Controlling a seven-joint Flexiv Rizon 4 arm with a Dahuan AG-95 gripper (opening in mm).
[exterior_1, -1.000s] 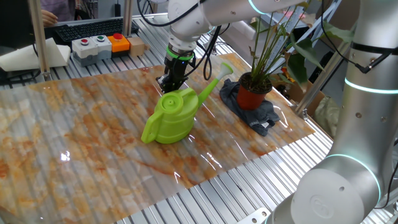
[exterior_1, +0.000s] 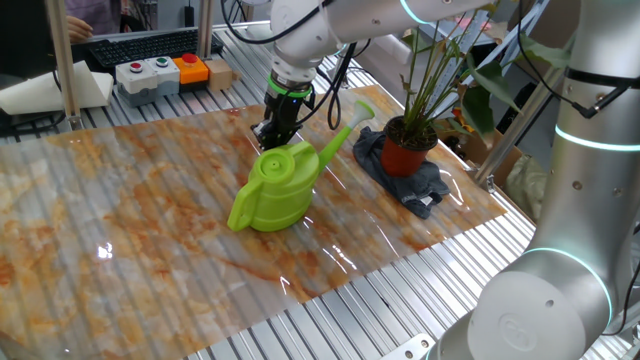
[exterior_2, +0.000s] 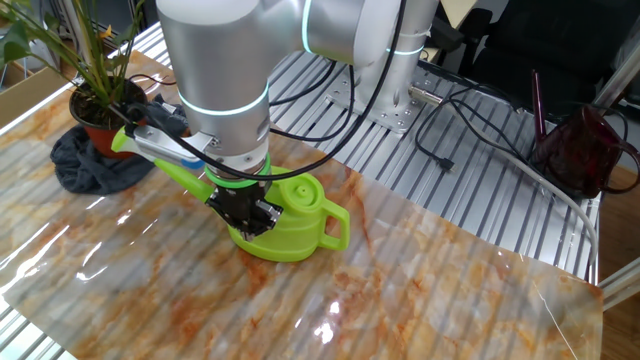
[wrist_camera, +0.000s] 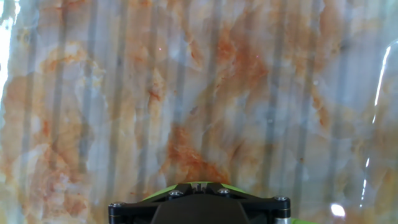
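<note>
A lime-green watering can (exterior_1: 278, 198) stands upright on the marbled sheet, its spout (exterior_1: 345, 140) reaching toward the potted plant. My gripper (exterior_1: 272, 138) points down close behind the can in exterior view 1, partly covered by it. Exterior view 2 shows the dark gripper (exterior_2: 246, 230) in front of the can's body (exterior_2: 285, 243), near the base of the spout; contact between them is unclear. Only slivers of green can (wrist_camera: 305, 221) show around the black gripper in the wrist view. How its fingers stand is hard to make out, and no held object is visible.
A plant in a brown pot (exterior_1: 404, 155) rests on a dark cloth (exterior_1: 425, 188). Button boxes (exterior_1: 150, 80) and a keyboard (exterior_1: 140, 47) are at the back. A dark red watering can (exterior_2: 585, 150) stands far right. Much of the marbled sheet (exterior_1: 110, 215) is bare.
</note>
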